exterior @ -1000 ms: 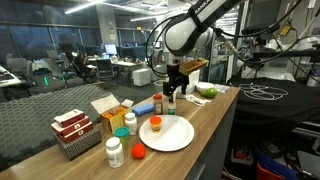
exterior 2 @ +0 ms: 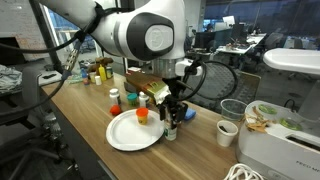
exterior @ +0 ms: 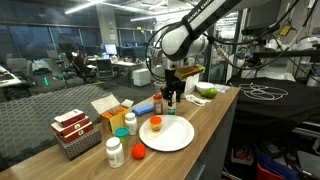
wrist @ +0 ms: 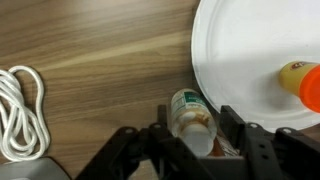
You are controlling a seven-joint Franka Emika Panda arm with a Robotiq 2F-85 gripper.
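A small bottle [wrist: 192, 118] with a green label and a pale cap stands upright on the wooden table, just beside a white plate [exterior: 176, 136]. My gripper is over it, pointing down, one dark finger on either side of the bottle's top. In exterior view 2 the bottle [exterior 2: 170, 131] shows under my gripper [exterior 2: 174, 112]. The fingers stand part open; whether the fingers touch the cap is hard to tell. An orange cup [exterior 2: 142, 115] rests on the plate.
A red ball [exterior: 138, 151] and white jars [exterior: 114, 151] lie near the plate's left side in exterior view 1. Stacked boxes [exterior: 72, 124] stand farther left. A white cup [exterior 2: 227, 132] and a coiled white cable [wrist: 22, 115] are on the table's other side.
My gripper has shifted only slightly around the bottle's top. The bottle, plate and orange cup look unmoved.
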